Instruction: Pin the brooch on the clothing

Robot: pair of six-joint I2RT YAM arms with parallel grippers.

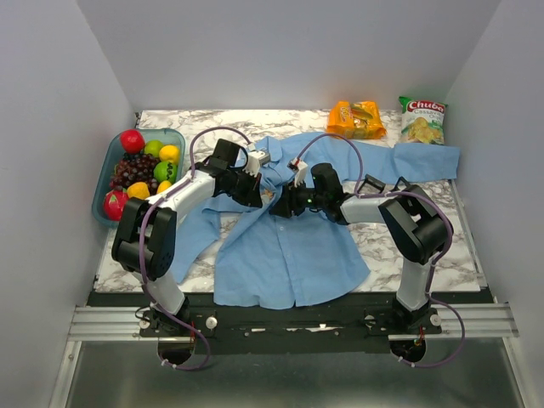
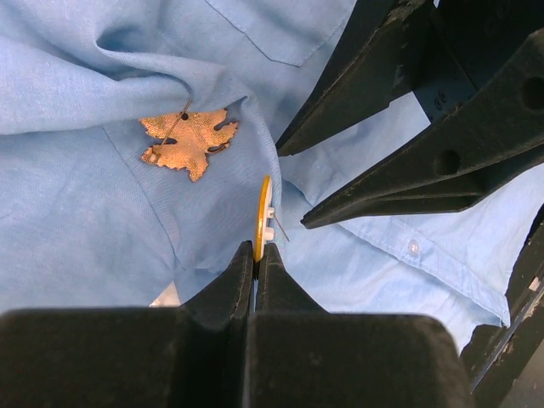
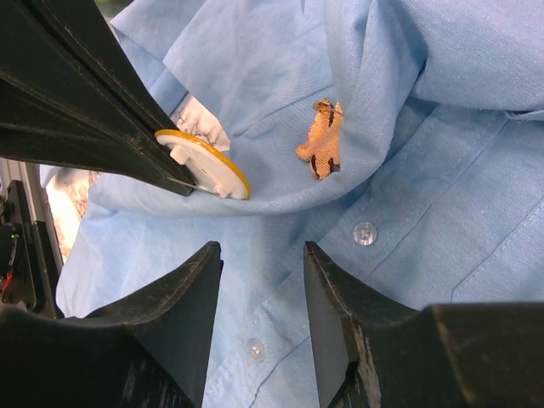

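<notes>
My left gripper is shut on a thin round brooch (image 2: 263, 217), yellow-rimmed and white-backed, held on edge at the fingertips. In the right wrist view the white back of this brooch (image 3: 208, 164) shows, with its thin pin sticking out open, apart from the cloth. A gold leaf-shaped brooch (image 2: 189, 138) lies on the blue denim shirt (image 2: 76, 204) beside a raised fold. From the right wrist view, that fold partly covers the leaf (image 3: 323, 140). My right gripper is open above the shirt front, nothing between its fingers, close to the left one.
A basket of fruit (image 1: 103, 183) stands at the left. At the back are an orange bag (image 1: 357, 119) and a chips bag (image 1: 422, 121). Black-framed glasses (image 1: 371, 183) lie right of the shirt. Bare marble tabletop (image 1: 416, 255) shows at the right.
</notes>
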